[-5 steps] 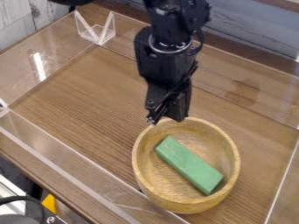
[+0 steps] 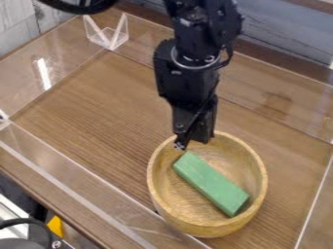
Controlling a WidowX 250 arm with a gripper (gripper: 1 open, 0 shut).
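A tan round bowl (image 2: pixel 182 212) sits at the lower middle right of the wooden surface, with a green rectangular block (image 2: pixel 211 183) lying inside it. The dark gripper (image 2: pixel 185 138) hangs over the bowl's back left rim, just above the block's upper end. Its fingertips are small and dark in this view, so how far apart they stand is hard to make out. No held object is visible.
A clear plastic bracket (image 2: pixel 107 31) stands at the back left. Transparent strips edge the surface at left, front and right. The wooden area (image 2: pixel 92 117) left of the bowl is clear, and cables lie outside at lower left.
The gripper has moved slightly to the right and down, closer to the bowl. The bowl and block look unmoved.
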